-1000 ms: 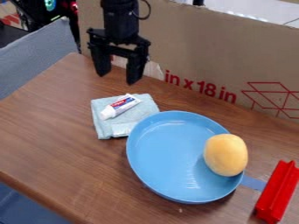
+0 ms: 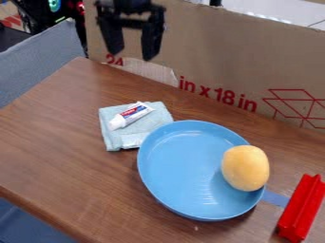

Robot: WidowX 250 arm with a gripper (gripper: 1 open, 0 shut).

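My gripper [image 2: 132, 38] is raised at the top of the view, blurred, fingers pointing down and apart with nothing visible between them. Below it on the wooden table, a toothpaste tube [image 2: 131, 115] lies on a folded light blue cloth [image 2: 150, 123]. A blue plate [image 2: 181, 180] holds a yellow rounded object [image 2: 245, 168], like a bun or potato, on its right side.
A red tray-like object [image 2: 299, 208] lies at the right edge, beside blue tape. A cardboard wall [image 2: 229, 52] stands along the back, grey padding [image 2: 38, 66] at the left. The table's left part is clear.
My gripper has risen away from the table and is higher in the view. The objects on the table have not moved.
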